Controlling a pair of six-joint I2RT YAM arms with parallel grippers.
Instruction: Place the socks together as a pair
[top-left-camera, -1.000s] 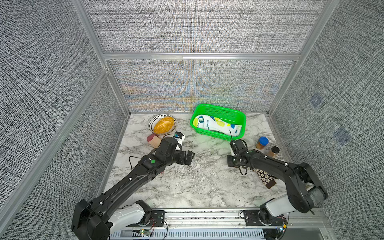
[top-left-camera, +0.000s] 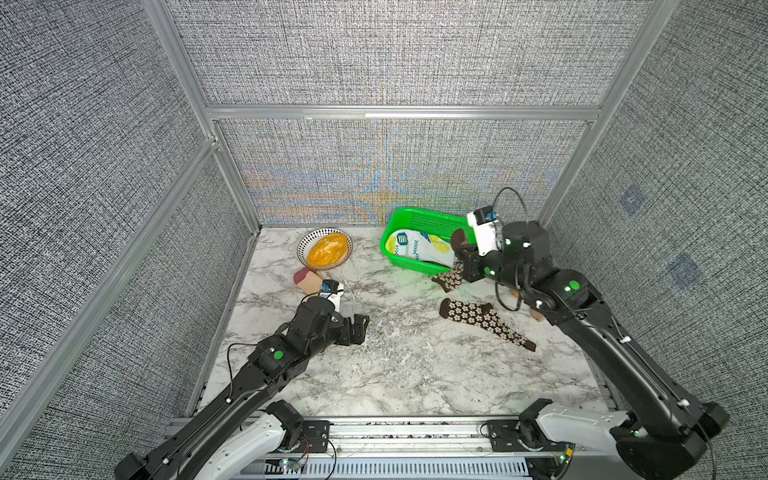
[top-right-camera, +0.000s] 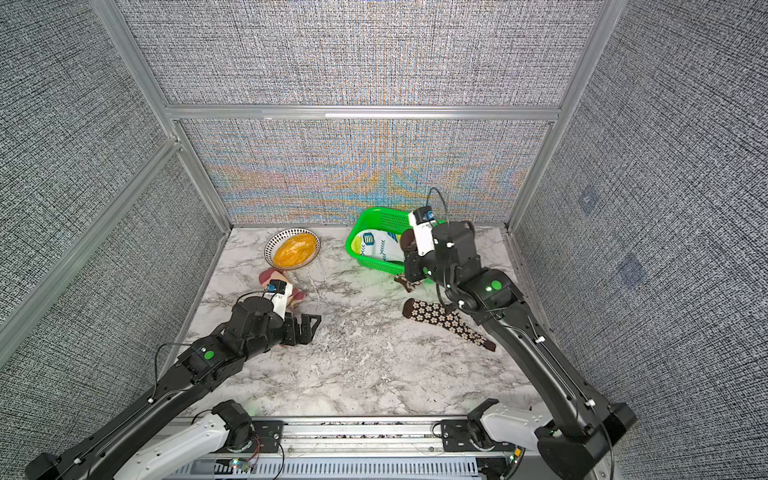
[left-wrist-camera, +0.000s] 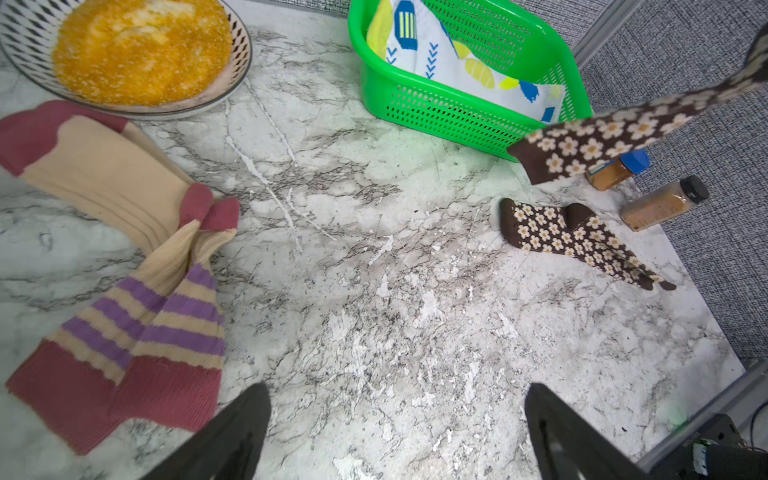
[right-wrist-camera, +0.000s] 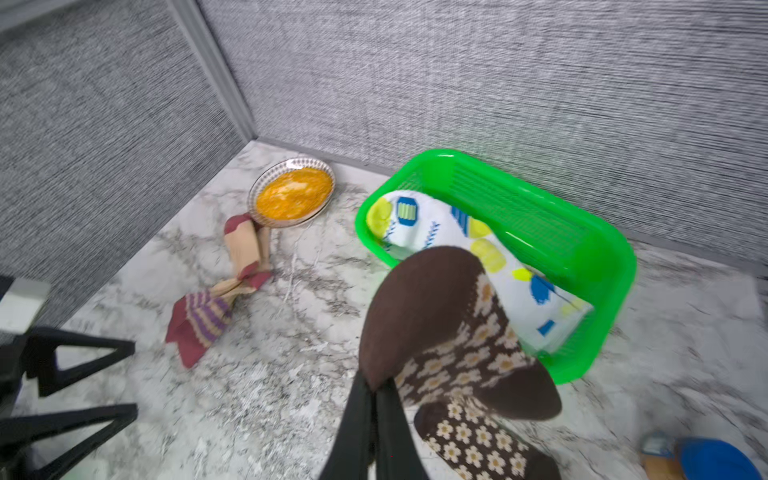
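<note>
A brown floral sock (right-wrist-camera: 448, 320) hangs raised from my right gripper, shut on it near the green basket. Another floral sock (top-left-camera: 486, 321) lies on the marble table at right of centre. My left gripper (top-left-camera: 354, 328) stands open and empty at centre-left, above the table. Beige socks with maroon and purple stripes (left-wrist-camera: 144, 336) lie at the left, bunched and overlapping.
A green basket (left-wrist-camera: 472, 112) holding a patterned white cloth stands at the back. A bowl with orange contents (top-left-camera: 326, 249) is at back left. Two small jars (left-wrist-camera: 664, 204) stand at the right. The front middle is clear.
My right gripper has risen toward the back with a floral sock in it, leaving the other lying. My left gripper has moved a little toward the front left.
</note>
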